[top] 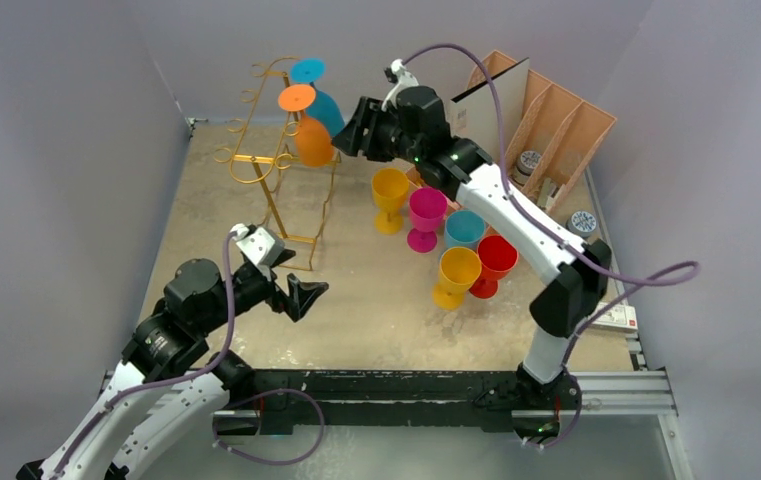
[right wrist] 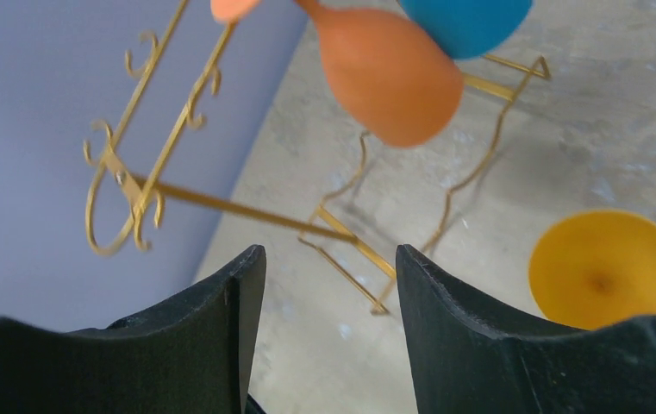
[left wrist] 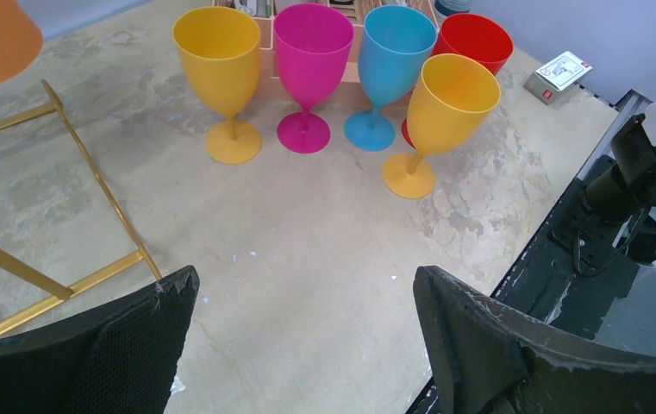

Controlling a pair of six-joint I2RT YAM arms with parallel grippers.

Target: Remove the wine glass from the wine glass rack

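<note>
On the gold wire rack (top: 267, 205), an orange wine glass (top: 313, 143) and a blue wine glass (top: 327, 112) hang upside down side by side. My right gripper (top: 348, 143) is just to the right of these two, near the orange bowl. In the right wrist view, the right gripper stands open and empty, with the orange glass (right wrist: 390, 78) beyond and above its fingertips. My left gripper (top: 309, 284) is low over the front left of the table. The left wrist view shows the left gripper open, only bare table between its fingers.
Several cups stand upright on the table right of the rack, among them a yellow one (top: 389, 196), a magenta one (top: 426, 214) and a red one (top: 496, 262). Behind them is a pinkish wooden divider box (top: 560, 130). The table's front middle is clear.
</note>
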